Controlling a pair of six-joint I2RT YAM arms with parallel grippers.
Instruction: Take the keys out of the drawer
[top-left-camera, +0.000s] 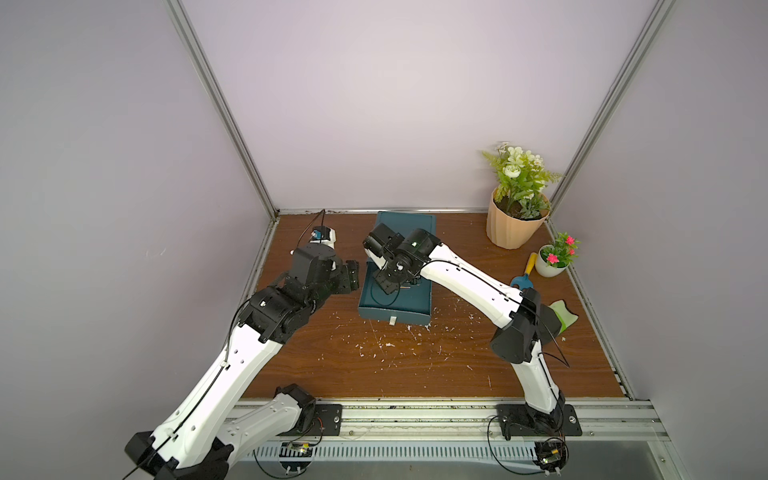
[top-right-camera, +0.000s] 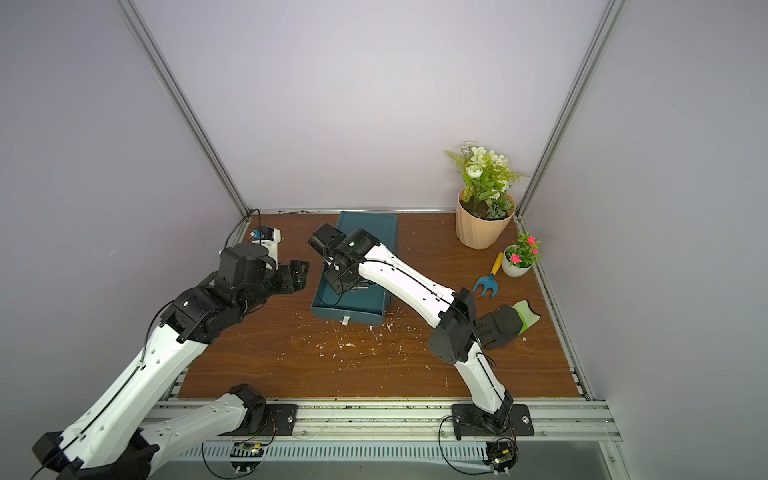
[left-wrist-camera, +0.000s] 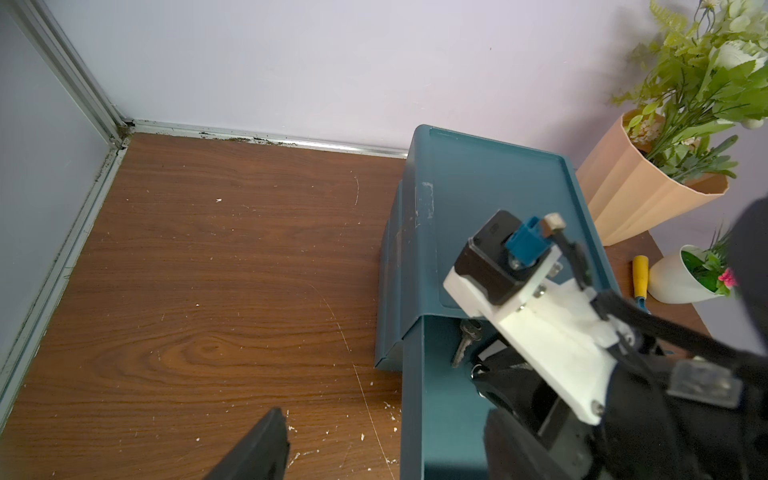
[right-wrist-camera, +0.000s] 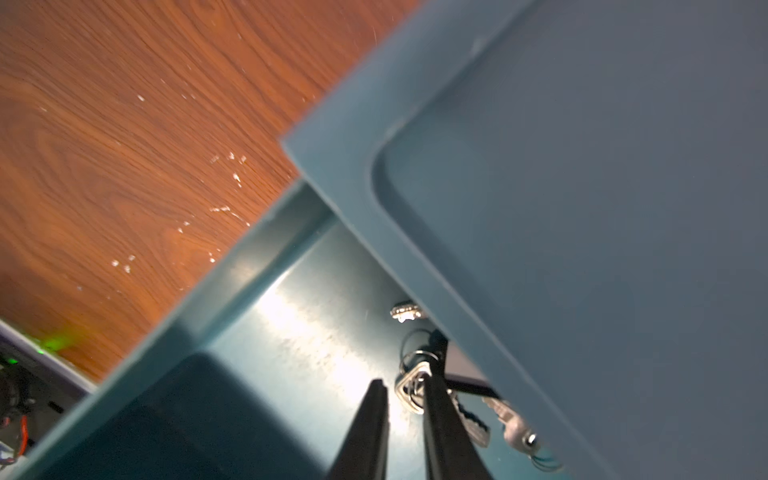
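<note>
The teal drawer (top-left-camera: 408, 305) is pulled out at the front of its box (top-right-camera: 376, 222). In the right wrist view, a bunch of metal keys (right-wrist-camera: 472, 425) with a ring and black tag lies on the drawer floor, partly hidden under the box's top edge. My right gripper reaches down into the drawer, its fingers slightly apart with the key ring (right-wrist-camera: 408, 397) showing at their tips. Whether they touch it, I cannot tell. One key (left-wrist-camera: 462, 349) shows in the left wrist view. Left of the drawer hangs my left gripper (top-left-camera: 350, 276), open and empty.
A large flower pot (top-left-camera: 512, 228) stands at the back right, with a small potted plant (top-left-camera: 553, 260), a blue hand fork (top-right-camera: 486, 283) and a dark glove (top-right-camera: 497, 326) nearby. White scraps litter the wood before the drawer. The table's left side is bare.
</note>
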